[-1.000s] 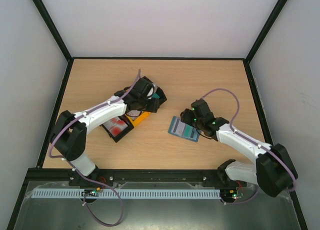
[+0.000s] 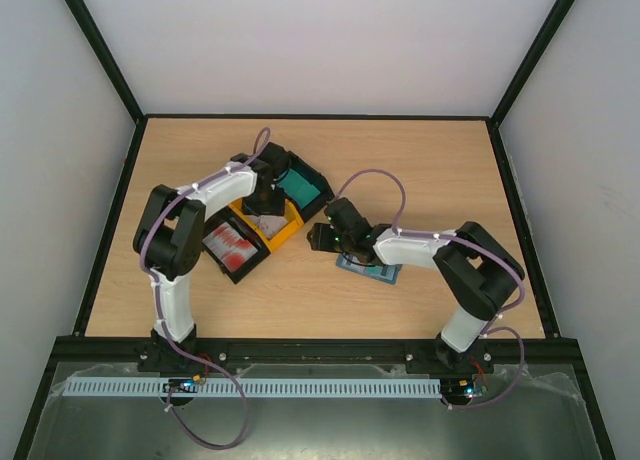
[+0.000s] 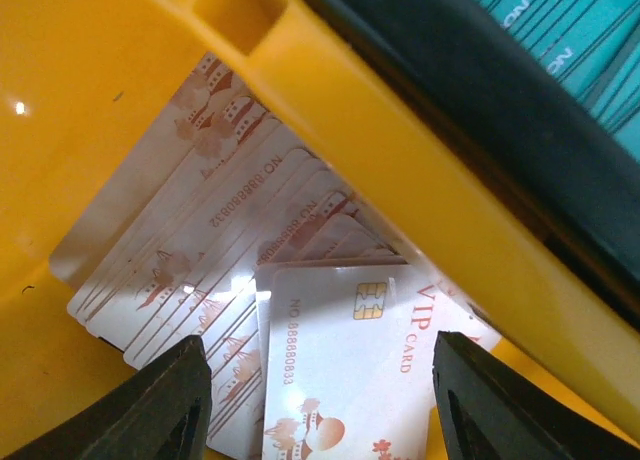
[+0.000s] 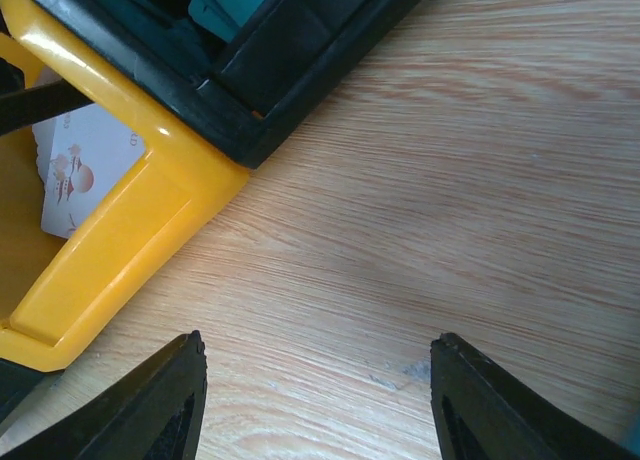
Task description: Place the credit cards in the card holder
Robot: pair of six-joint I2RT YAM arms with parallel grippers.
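Observation:
In the left wrist view a pile of white VIP cards [image 3: 350, 370] lies in the yellow tray [image 3: 90, 20]. My left gripper is over the cards, fingers apart, nothing between them. My right gripper hangs open above bare wood, right of the yellow tray [image 4: 110, 250]. In the top view the blue card holder [image 2: 385, 275] lies on the table, partly under the right arm.
Black trays flank the yellow one, one with teal cards [image 2: 300, 188], one with red-and-white cards [image 2: 228, 248]. Free wood surrounds them at the back and right.
My left gripper has moved leftward onto the yellow tray. My right arm has swung up and left, from right of the card holder toward the trays, now covering part of the holder.

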